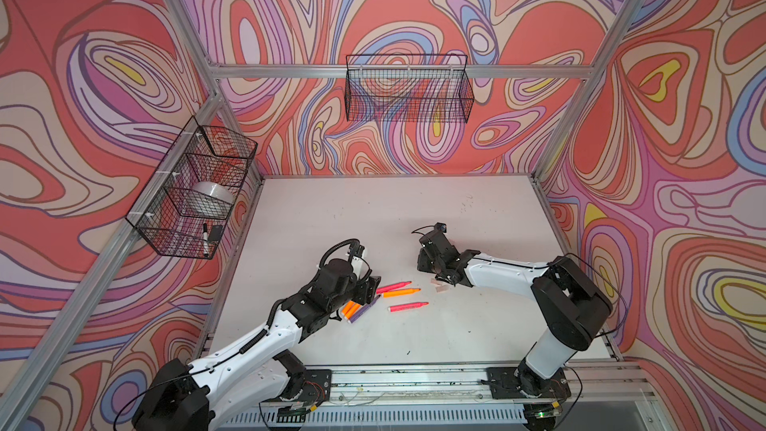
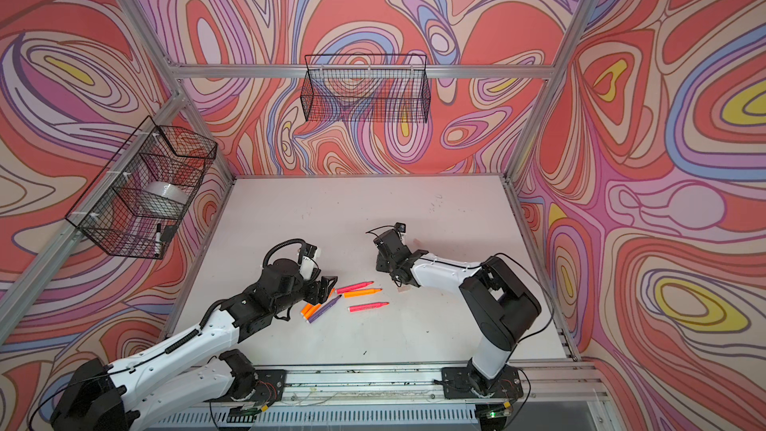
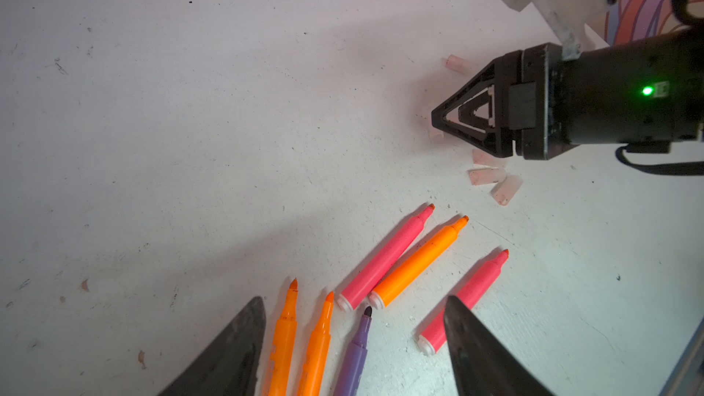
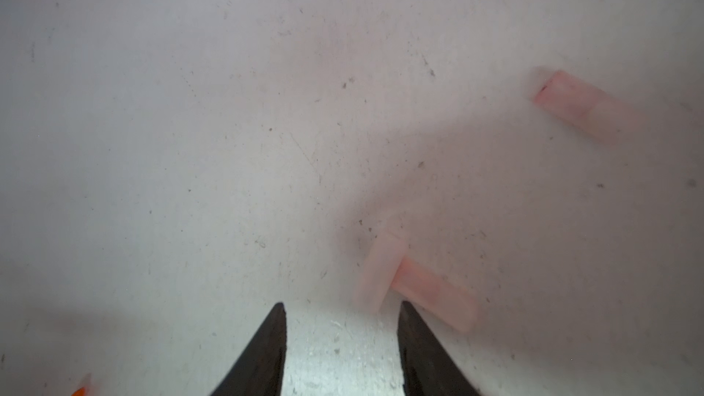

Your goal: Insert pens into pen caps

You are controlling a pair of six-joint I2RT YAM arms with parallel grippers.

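Observation:
Several uncapped pens lie on the white table: a pink pen [image 3: 385, 260] and an orange pen [image 3: 418, 264] side by side, another pink pen [image 3: 469, 297] to their right, a purple pen [image 3: 352, 359] and two orange pens nearer. My left gripper is above the pens, its fingers wide apart and empty. Translucent pinkish caps lie farther right. My right gripper is low over them, open and empty, with one cap [image 4: 380, 267] and a second cap [image 4: 437, 294] touching just ahead of its right finger. A third cap [image 4: 586, 105] lies farther off.
Several other caps [image 3: 487, 176] lie beside the right gripper. Wire baskets [image 1: 409, 95] hang on the back rail and the left side. The table's far half [image 1: 383, 199] is clear.

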